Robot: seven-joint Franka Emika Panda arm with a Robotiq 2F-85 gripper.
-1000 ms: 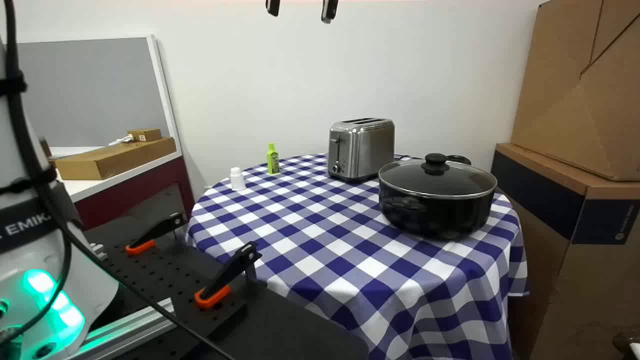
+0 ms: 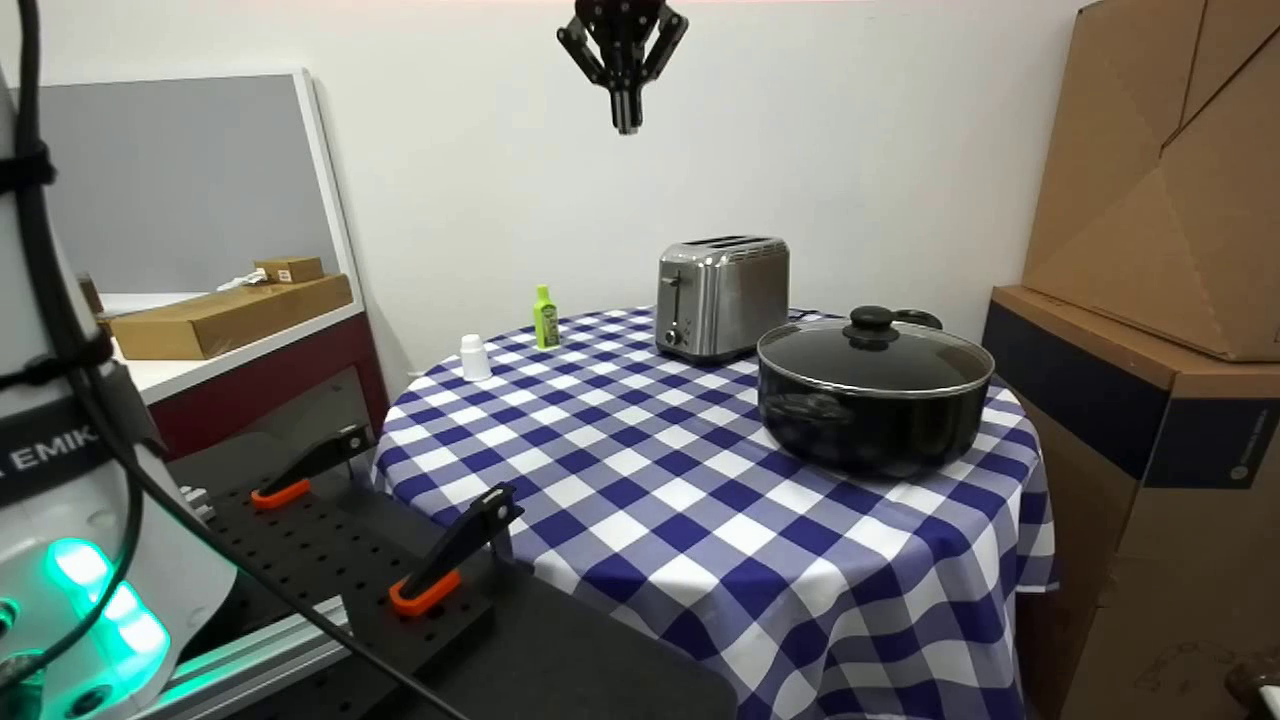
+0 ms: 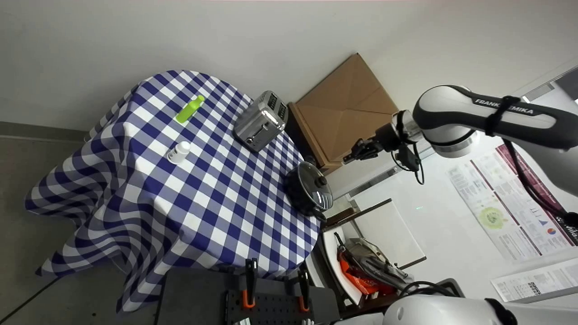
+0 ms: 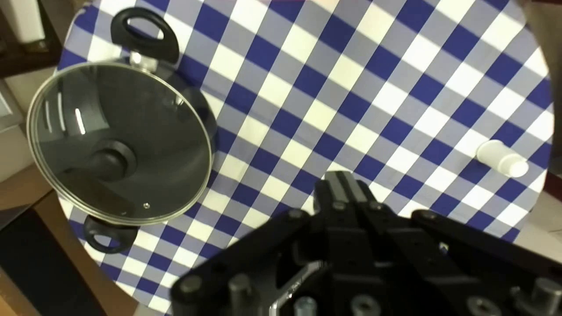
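Observation:
High over the round table, my gripper [image 2: 626, 130] is shut, its fingertips together and nothing showing between them. The wrist view has the gripper pointing down, well clear of the cloth. A black pot [image 2: 870, 420] with a glass lid [image 2: 882, 356] and a dark knob stands at the table's right side. Behind it, a silver toaster [image 2: 726, 300] stands upright. On the far left are a small white bottle [image 2: 475, 359] and a lime-green bottle [image 2: 546, 319], both upright. Neither the toaster nor the green bottle appears in the wrist view.
A blue-and-white checked cloth [image 2: 600, 480] covers the table, whose middle is bare. Tall cardboard boxes [image 2: 1152, 180] rise beside its right edge. Two black clamps with orange tips, one of them the nearer clamp [image 2: 462, 546], sit on the robot's dark bench at the front left.
One second ago the fingers were spread apart at the top edge of the view. Now they are together, and the gripper is lower. The things on the table have not moved.

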